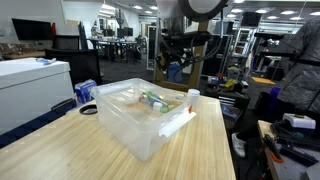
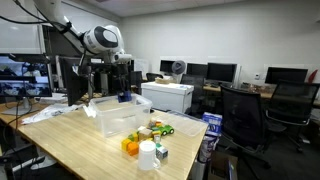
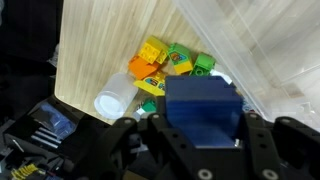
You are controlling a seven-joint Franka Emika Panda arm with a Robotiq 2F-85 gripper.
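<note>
A dark blue object (image 3: 200, 108) fills the middle of the wrist view, with my gripper (image 1: 174, 66) shut on it. In exterior view 1 the blue object (image 1: 174, 74) hangs at the right far side of the clear plastic bin (image 1: 148, 128), above rim height. From exterior view 2, the blue object (image 2: 124, 97) shows against the bin (image 2: 112, 124), below the gripper. Its underside and whatever lies directly beneath it are hidden in the wrist view.
Beside the bin, several coloured blocks (image 3: 154, 50) lie on the wooden table (image 2: 78, 145) near a white cup (image 3: 116, 97). A blue-and-white box (image 2: 210, 137) stands at the table's edge. The table left of the bin in exterior view 1 is largely clear.
</note>
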